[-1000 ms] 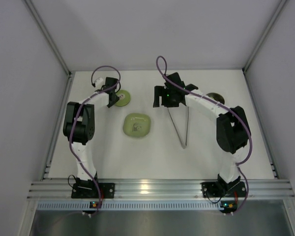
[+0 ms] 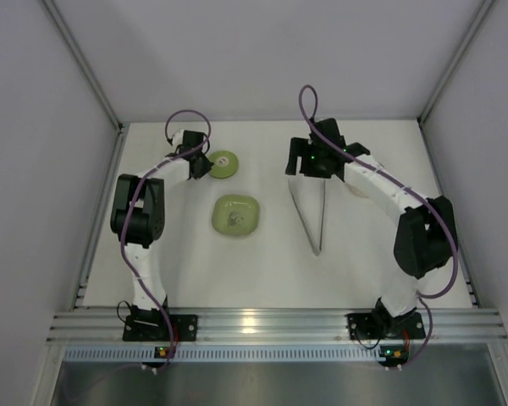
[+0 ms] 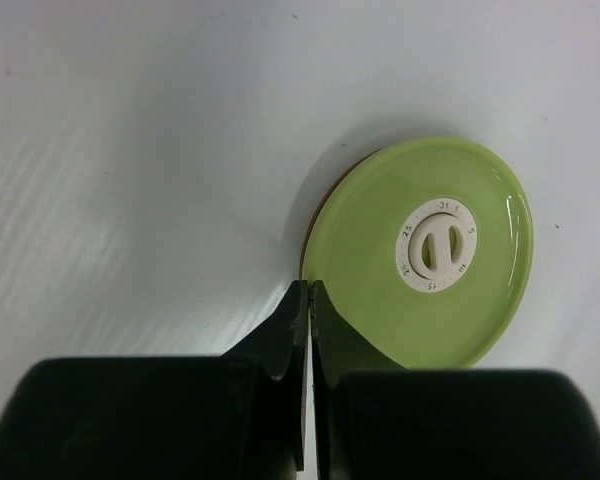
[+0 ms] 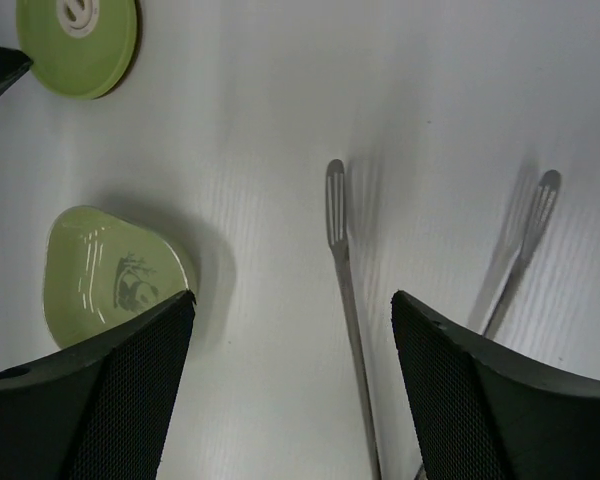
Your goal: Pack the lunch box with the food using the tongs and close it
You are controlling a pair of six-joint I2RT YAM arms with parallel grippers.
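Observation:
The round green lid (image 2: pixel 223 164) with a white dial (image 3: pixel 436 245) lies on the table near the back left. My left gripper is shut with its tips at the lid's left rim; nothing is between them. Nearer the front sits an empty green lunch box (image 2: pixel 235 215), its base bearing a dark picture (image 4: pixel 137 282). Over the table's back middle, my right gripper stands open and empty. Below it lies one slim utensil, a pair of metal tongs with slotted tips, open in a V (image 4: pixel 543 205).
Behind the right forearm a pale item (image 2: pixel 356 189) shows only in part. Bare white table (image 2: pixel 212 275) lies in front of the lunch box, and a metal rail (image 2: pixel 271 324) runs along the front edge.
The lid has slid slightly to the right, the left gripper moving along with it at its rim. My left gripper's fingers closed without catching the lid's edge, and there is nothing between them now. My right arm is now farther right than it was a second ago.

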